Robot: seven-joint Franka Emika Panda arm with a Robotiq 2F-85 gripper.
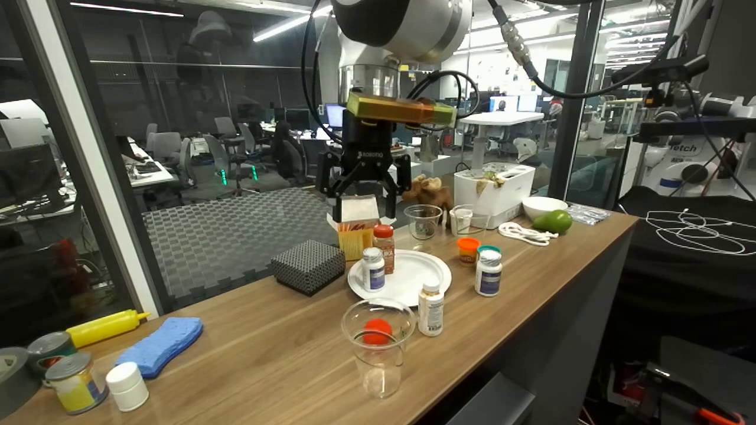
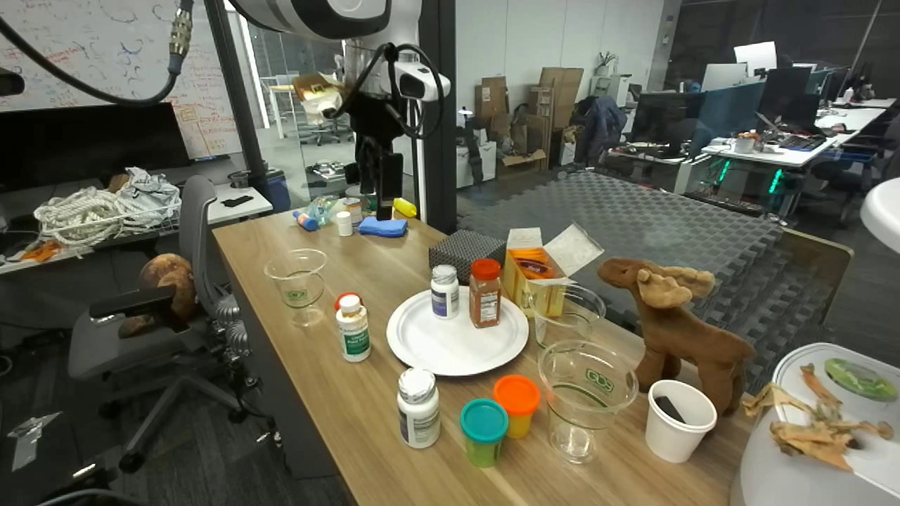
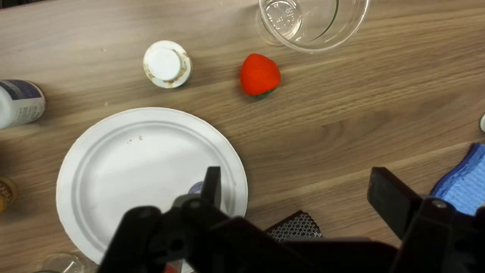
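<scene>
High over the table, my gripper (image 1: 364, 206) stands open with nothing between its fingers; in the wrist view its dark fingers (image 3: 394, 200) are spread wide. Below lies a white plate (image 2: 460, 358) bearing a white bottle with a purple label (image 2: 444, 292) and a red-capped spice jar (image 2: 485, 294). In the wrist view a finger hides much of that bottle. A red strawberry-like item (image 3: 259, 75) rests on the wood between another white bottle (image 3: 166, 64) and a clear cup (image 3: 313, 22). Behind the plate are an open yellow box (image 2: 535, 267) and a black mesh block (image 2: 469, 253).
At one end lie a blue sponge (image 1: 162, 345), a can (image 1: 75, 383) and a white jar (image 1: 127, 386). Small tubs (image 2: 484, 431), more clear cups (image 2: 587, 389) and a plush moose (image 2: 675, 316) crowd the other end. Bare wood spans from sponge to plate.
</scene>
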